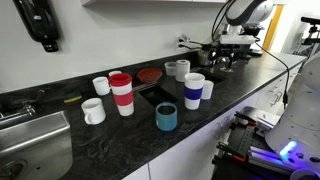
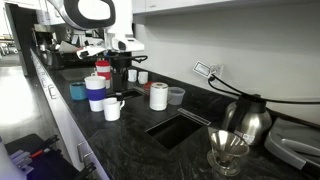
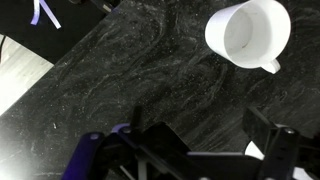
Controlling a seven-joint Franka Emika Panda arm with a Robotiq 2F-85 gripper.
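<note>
My gripper is open above the dark counter, its two fingers spread apart and nothing between them. In the wrist view a white mug [image 3: 272, 25] lies ahead and to the right, outside the fingers, its handle pointing back toward me. Probably the same white mug [image 2: 113, 110] stands at the front of the counter in exterior view 2, below the raised gripper [image 2: 128, 66]. Exterior view 1 has a white cup [image 1: 207, 90] beside the blue-and-white cup stack [image 1: 193, 95], with the gripper [image 1: 219, 52] higher and farther right.
A teal mug [image 1: 166, 120] and a red-and-white cup stack [image 1: 122, 97] stand farther left. A sink opening [image 2: 176, 132], metal kettle [image 2: 246, 120] and glass dripper [image 2: 228, 150] occupy the other side. Bare counter [image 2: 130, 150] lies in front.
</note>
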